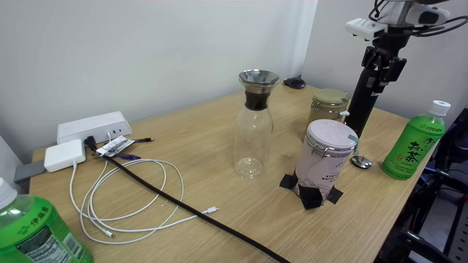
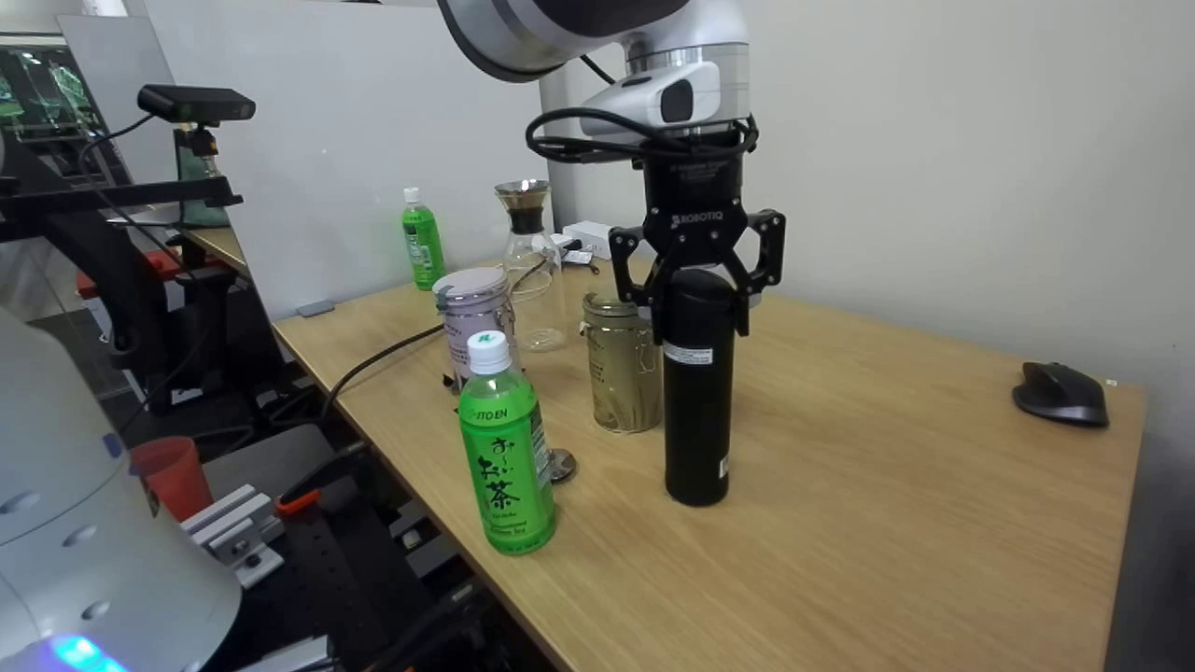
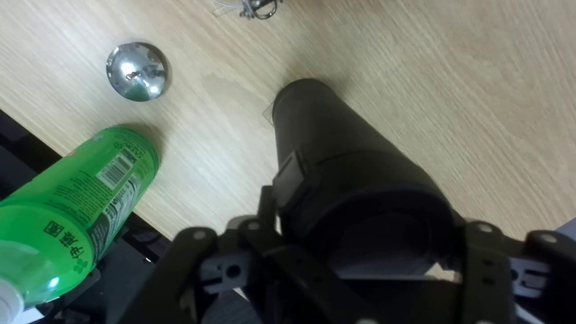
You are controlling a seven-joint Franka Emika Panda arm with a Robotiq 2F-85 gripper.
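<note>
A tall black cylinder point(image 2: 696, 431) stands upright on the table, its bottom on the wood. My gripper point(image 2: 702, 319) points down over its top, one finger along each side. The wrist view has the cylinder's dark top point(image 3: 378, 237) between the fingers, with one finger pad point(image 3: 290, 181) right against its side. Whether both fingers press on it or a thin gap is left cannot be made out.
Close by are a green tea bottle point(image 2: 506, 459), a small metal lid point(image 3: 137, 72) and an olive clip-top jar point(image 2: 624, 375). Farther off stand a pink jar point(image 1: 327, 162) and a glass carafe point(image 1: 253, 140). Bare table lies toward the black mouse point(image 2: 1061, 392).
</note>
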